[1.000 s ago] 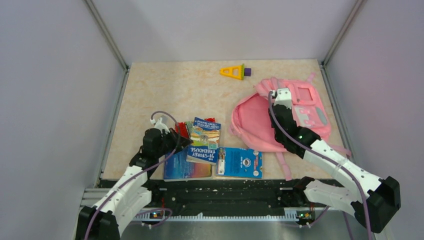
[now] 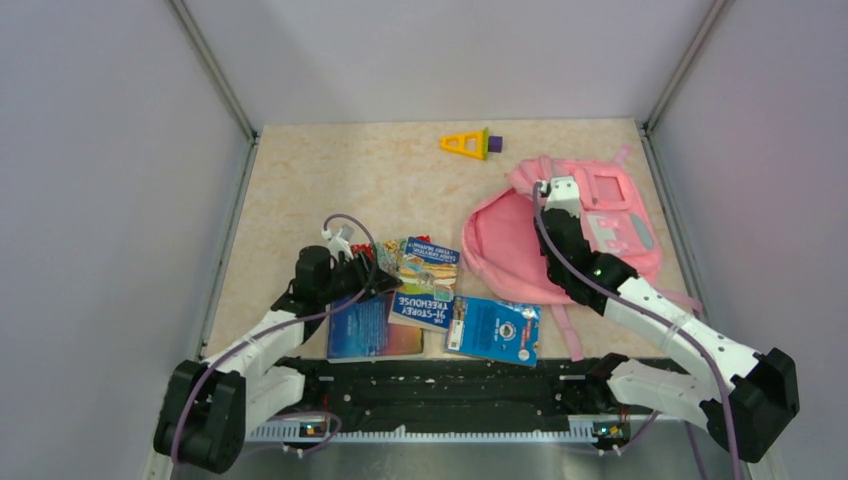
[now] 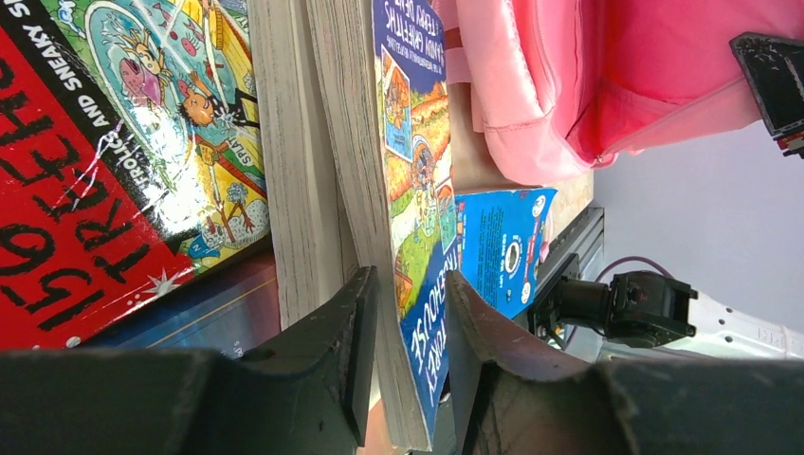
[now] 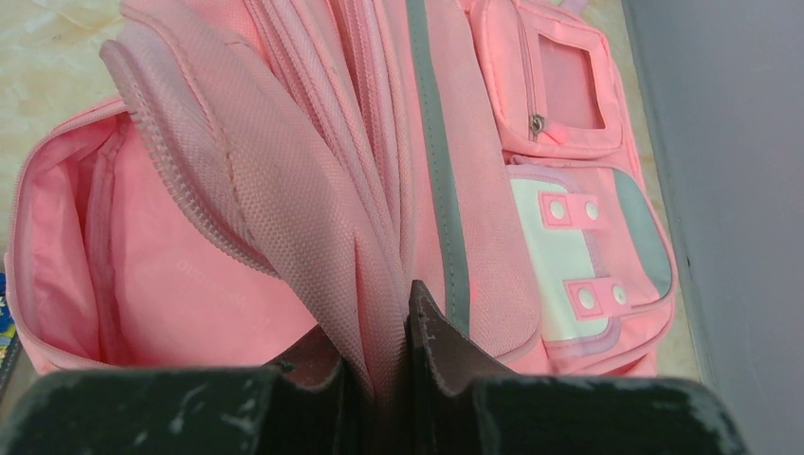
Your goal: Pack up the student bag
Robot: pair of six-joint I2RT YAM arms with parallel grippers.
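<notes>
A pink backpack [image 2: 500, 250] lies open at the right. My right gripper is shut on the gathered pink fabric of its flap [image 4: 284, 218], holding it up. My left gripper is part open at the page edge of a blue "Treehouse" book [image 2: 425, 280], its fingers either side. A red book [image 3: 66, 246] lies left of it, a blue-and-purple book [image 2: 375, 335] below, and a blue book [image 2: 492, 330] toward the backpack.
A yellow and purple toy [image 2: 465, 143] lies at the back of the table. The back left of the table [image 2: 320, 170] is clear.
My left gripper has moved rightward, and the Treehouse book and the blue book beside it have shifted right toward the backpack. The right arm stays put.
</notes>
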